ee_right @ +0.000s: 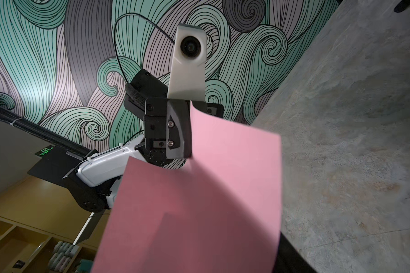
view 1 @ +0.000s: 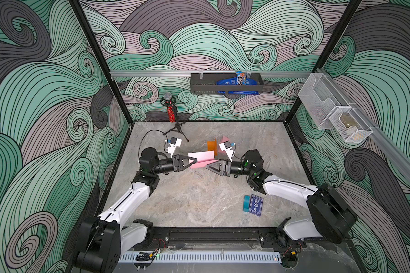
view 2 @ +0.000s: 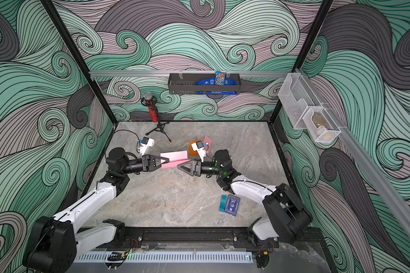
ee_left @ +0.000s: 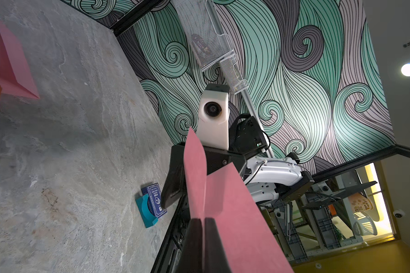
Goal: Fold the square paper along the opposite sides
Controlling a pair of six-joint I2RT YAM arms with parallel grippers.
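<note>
The pink paper is held in the air between the arms, bent into a pale upper panel and a deeper pink lower one. My left gripper pinches its left edge; in the left wrist view the fingers are together with the sheet rising between them. Close to the paper's right side is my right gripper. In the right wrist view the paper covers most of the right fingers, and one dark finger shows out to the side, spread open. Whether it touches the sheet is hidden.
An orange folded piece and another pink paper stand on the table behind the grippers. A blue card box and teal piece lie at front right. A microphone on a tripod stands at back left. The table's front middle is clear.
</note>
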